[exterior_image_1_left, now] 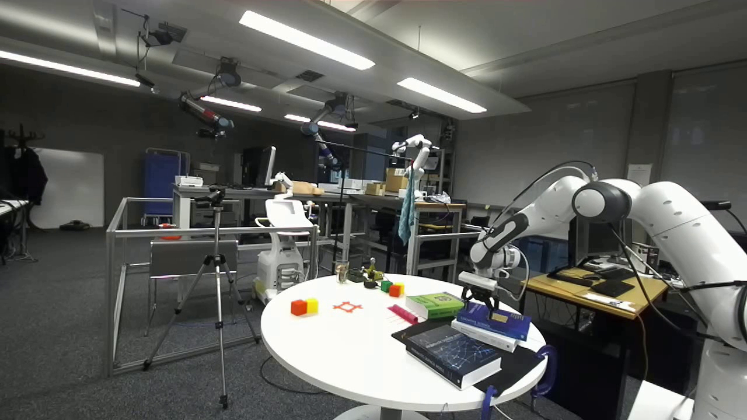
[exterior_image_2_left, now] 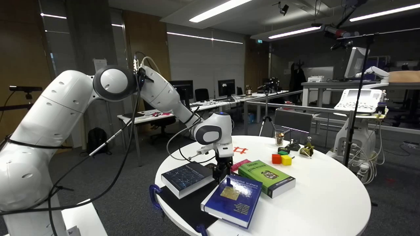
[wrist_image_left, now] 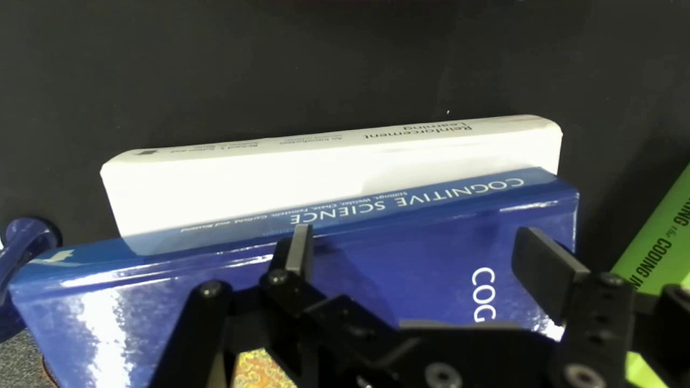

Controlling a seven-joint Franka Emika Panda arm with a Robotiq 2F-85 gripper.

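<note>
The blue Cognitive Science book (wrist_image_left: 394, 258) lies on top of the white Reinforcement Learning book (wrist_image_left: 323, 171), whose spine side sticks out from beneath it. Over the blue cover my gripper is open, its fingers (wrist_image_left: 301, 251) spread wide with nothing held between them. From the side, the gripper (exterior_image_1_left: 480, 300) points down at the spine end of the stack; whether its tips touch the cover cannot be told. In exterior view 2 the blue book (exterior_image_2_left: 234, 198) partly hides the fingertips.
A dark book (exterior_image_1_left: 453, 352) lies on the black mat (exterior_image_1_left: 515, 368), and a green book (exterior_image_2_left: 267, 175) sits close to the stack. Blue clamps (exterior_image_1_left: 550, 368) grip the table edge. Coloured blocks (exterior_image_1_left: 304, 307) stand farther off; much of the white table (exterior_image_1_left: 336, 353) is bare.
</note>
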